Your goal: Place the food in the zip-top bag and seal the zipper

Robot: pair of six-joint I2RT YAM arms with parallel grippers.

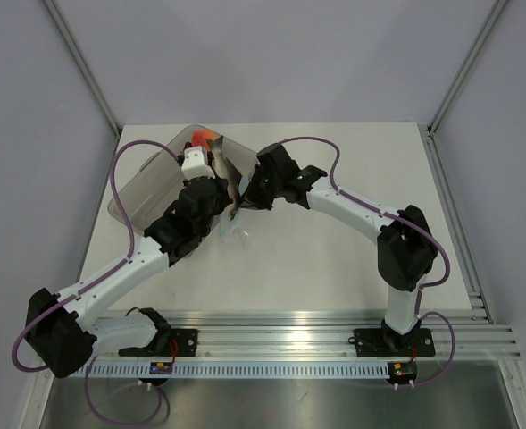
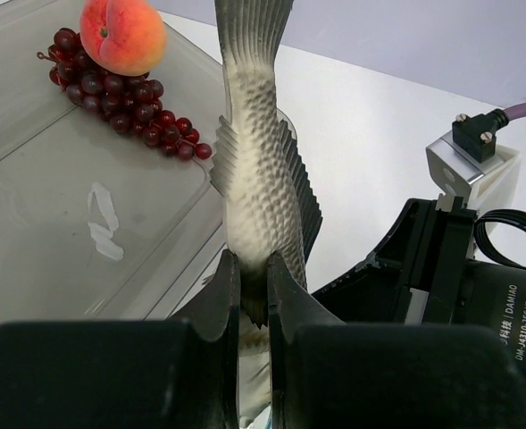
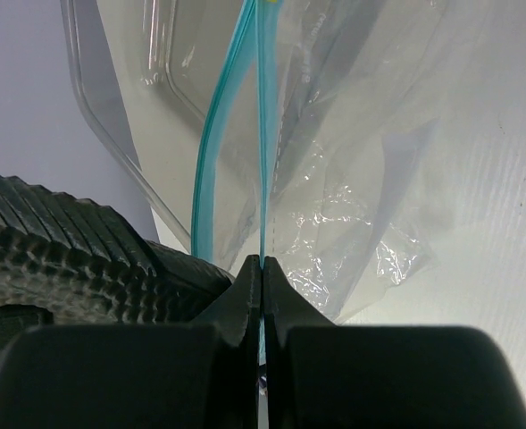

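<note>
A silvery fish [image 2: 258,170] stands tail-up, with my left gripper shut on it; in the top view the fish [image 1: 225,165] hangs over the container's right side. The clear zip bag [image 3: 352,214] with a light-blue zipper strip [image 3: 209,170] hangs from my right gripper, which is shut on the zipper edge. In the top view the bag [image 1: 237,234] shows below and between the grippers.
A clear container [image 1: 136,197] holds a peach [image 2: 122,33] and red grapes [image 2: 120,107], with white scraps [image 2: 104,223] on its floor. The white table is clear to the right.
</note>
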